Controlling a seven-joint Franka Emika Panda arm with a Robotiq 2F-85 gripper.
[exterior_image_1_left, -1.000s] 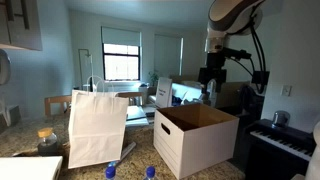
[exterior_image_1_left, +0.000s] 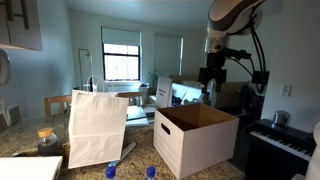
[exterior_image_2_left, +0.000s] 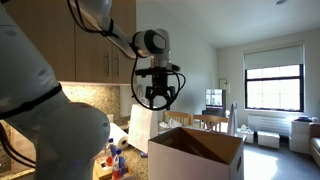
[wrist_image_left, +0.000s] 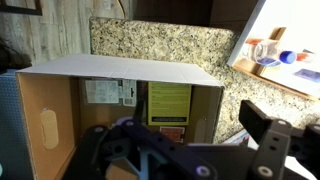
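Note:
My gripper hangs high above an open-topped white box (exterior_image_1_left: 190, 148) with a hand hole in its side. Its two dark fingers stand wide apart in the wrist view, and nothing shows between them. Looking down from there, I see into the box: a yellow sheet or booklet (wrist_image_left: 170, 103) and a white printed label (wrist_image_left: 103, 91) lie inside. In exterior view 2, the gripper (exterior_image_2_left: 157, 88) hovers over the box's near side (exterior_image_2_left: 185, 163), well clear of the rim. A white paper bag (exterior_image_1_left: 97, 128) with handles stands upright on the counter beside the box.
Blue-capped bottles (exterior_image_1_left: 150, 172) stand at the counter's front edge. A dark jar (exterior_image_1_left: 48, 142) is at the left on the speckled counter (wrist_image_left: 160, 38). A keyboard piano (exterior_image_1_left: 280, 140) sits beyond the box. The air around the gripper is free.

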